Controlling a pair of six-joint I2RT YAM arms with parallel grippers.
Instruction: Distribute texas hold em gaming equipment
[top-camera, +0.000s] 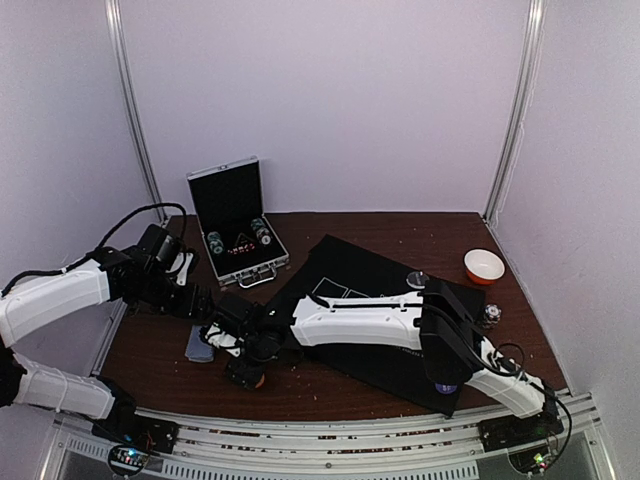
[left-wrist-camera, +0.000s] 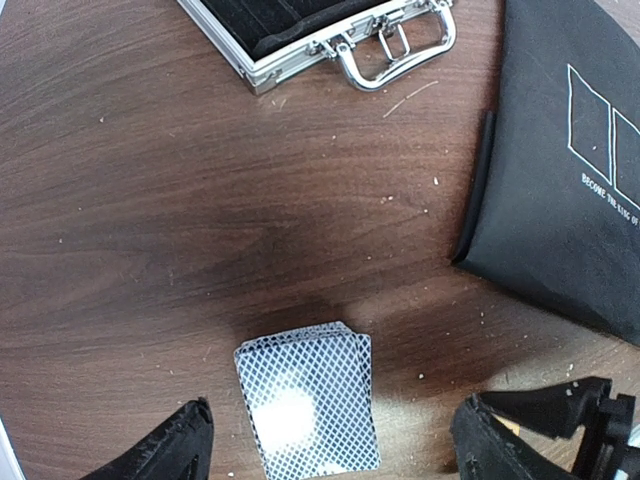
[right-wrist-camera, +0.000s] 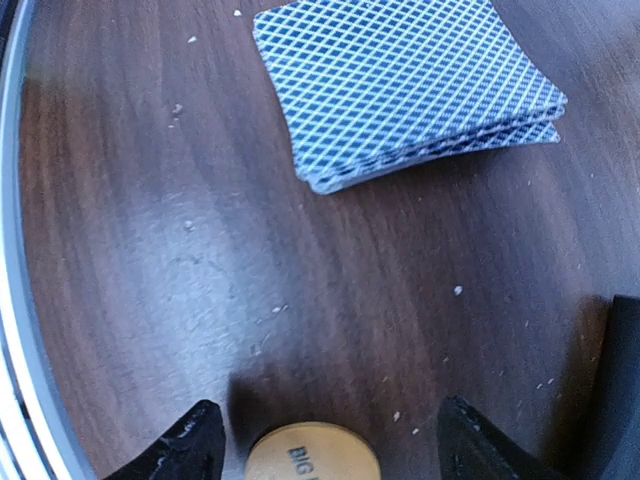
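My left gripper stands open above a stack of blue-patterned cards (left-wrist-camera: 305, 405), left of the black mat (left-wrist-camera: 545, 200). My right gripper is open just over an orange token marked "BIG" (right-wrist-camera: 310, 455), which lies on bare wood between its fingers at the frame's bottom edge. The cards also show above it in the right wrist view. The open silver case (top-camera: 240, 245) at the back left holds chips and dice. In the top view a round silver token (top-camera: 417, 280) and a purple token (top-camera: 446, 388) lie on the mat.
A red-and-white bowl (top-camera: 484, 266) and a small clear object (top-camera: 492, 314) are on the right side of the table. The right arm stretches across the mat. Bare wood surrounds the cards.
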